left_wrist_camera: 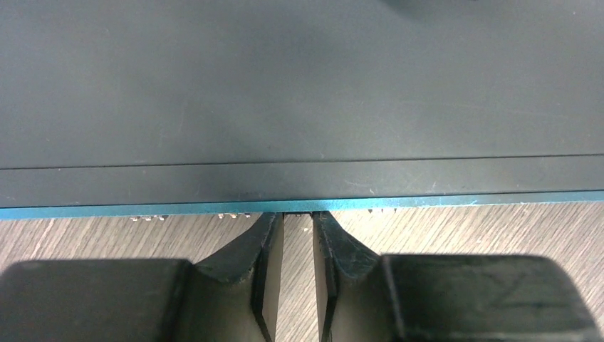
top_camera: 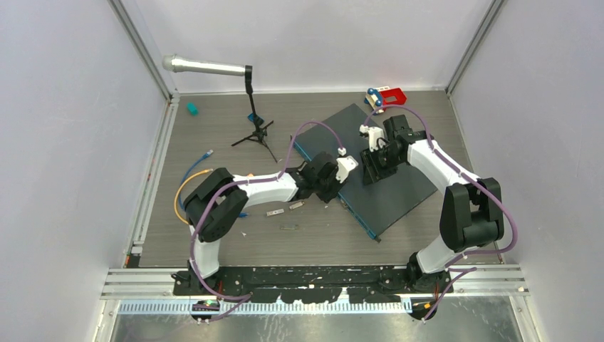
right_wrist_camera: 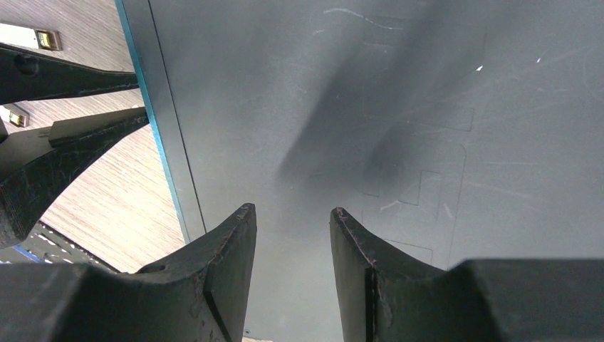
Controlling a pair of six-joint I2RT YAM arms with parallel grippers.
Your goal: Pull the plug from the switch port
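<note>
The switch (top_camera: 395,192) is a dark flat box with a blue front edge (left_wrist_camera: 441,200). My left gripper is at that edge, fingertips narrowly apart, with a small dark item at the tips that is mostly hidden by the edge; I cannot tell whether it is gripped. My right gripper is open over the switch's top, nothing between its fingers. The left gripper's fingers show at the left of the right wrist view, against the blue edge.
Loose modules (top_camera: 274,212) lie on the table left of the switch. Blue and yellow cables (top_camera: 178,199) lie farther left. A microphone stand (top_camera: 258,132) and a red box (top_camera: 395,96) stand at the back.
</note>
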